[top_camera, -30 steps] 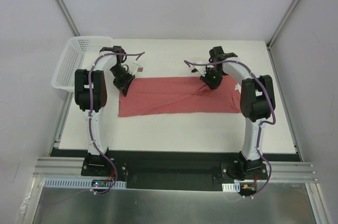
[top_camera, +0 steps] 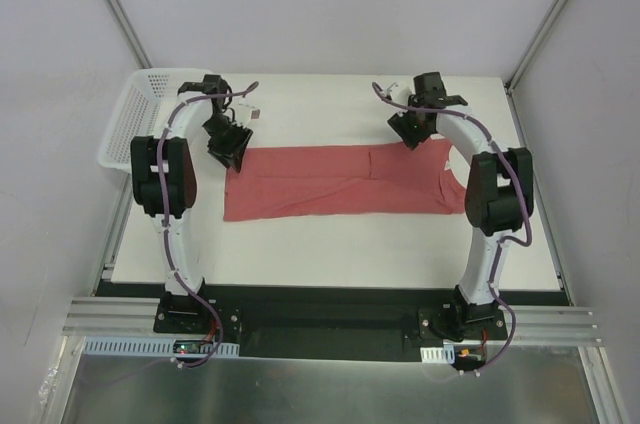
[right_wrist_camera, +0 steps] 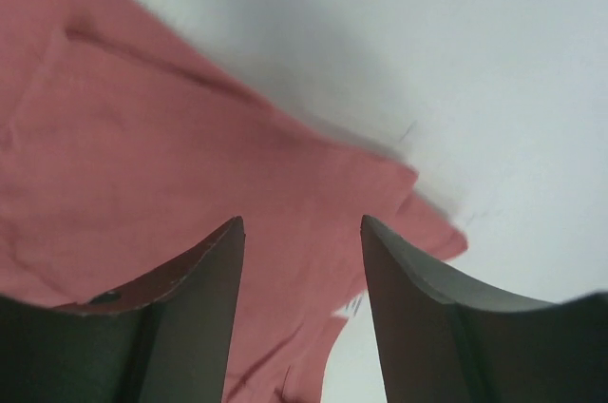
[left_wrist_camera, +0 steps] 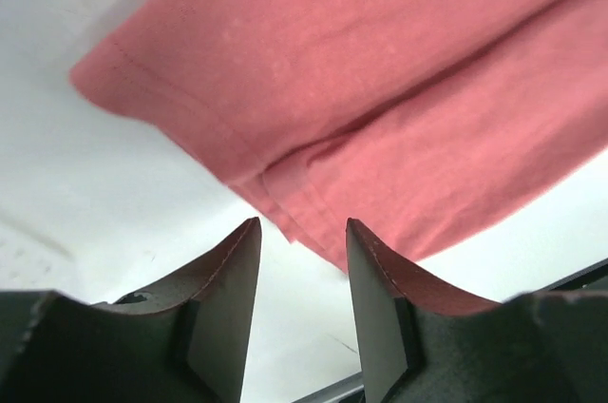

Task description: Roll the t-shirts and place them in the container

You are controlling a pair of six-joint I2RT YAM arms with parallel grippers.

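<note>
A red t-shirt lies folded into a long flat strip across the table, with layered folds running along it. Over its left end, near the back corner, my left gripper is open; in the left wrist view the cloth's end lies beyond its parted fingers. My right gripper hangs open above the back edge toward the right end. The right wrist view shows a cloth corner beyond the fingertips, with nothing gripped between them. At the right end the shirt's outline is uneven.
A white basket stands at the table's back left, behind the left arm. White table is bare in front of the shirt and also behind it.
The right gripper has risen off the cloth and moved right toward the shirt's right end. My left gripper has moved slightly left.
</note>
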